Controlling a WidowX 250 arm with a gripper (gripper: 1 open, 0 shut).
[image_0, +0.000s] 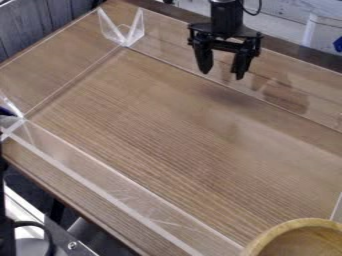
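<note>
My black gripper (222, 60) hangs at the top centre of the camera view, over the back part of the wooden surface (160, 150). Its two fingers point down and stand apart, open, with nothing visible between them.
Clear plastic walls (120, 195) border the work area, with clear corner pieces at the back left. A round wooden bowl (274, 240) is partly in view at the bottom right. The middle of the surface is bare. A black cable shows at the bottom left.
</note>
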